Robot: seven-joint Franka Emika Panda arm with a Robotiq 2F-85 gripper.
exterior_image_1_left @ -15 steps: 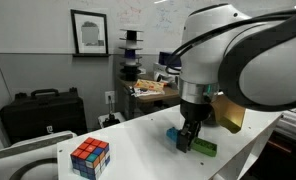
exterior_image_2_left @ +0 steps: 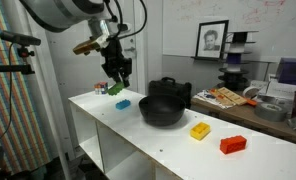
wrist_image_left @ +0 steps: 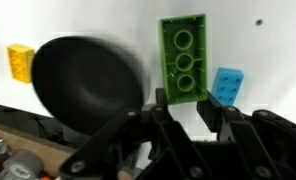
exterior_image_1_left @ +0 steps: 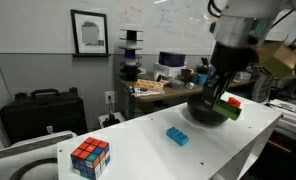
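A green block [wrist_image_left: 183,58] with a row of round holes is held at one end by my gripper, which is shut on it. In exterior view 1 the green block [exterior_image_1_left: 227,106] hangs above the white table, in front of the black pan [exterior_image_1_left: 201,112]. Exterior view 2 shows the gripper [exterior_image_2_left: 121,82] up in the air to the left of the pan [exterior_image_2_left: 162,111]. A blue block [exterior_image_1_left: 177,136] lies on the table; in the wrist view the blue block [wrist_image_left: 227,86] is just right of the gripper.
A yellow block [exterior_image_2_left: 200,131] and a red block [exterior_image_2_left: 232,145] lie on the table beyond the pan. The Rubik's cube [exterior_image_1_left: 90,158] stands at the near left in exterior view 1. White table surface [exterior_image_1_left: 138,150] is clear between cube and blue block.
My gripper has risen from near the table and carried the green block up with it. The pan, hidden behind the arm before, now shows. The blue block has stayed in place.
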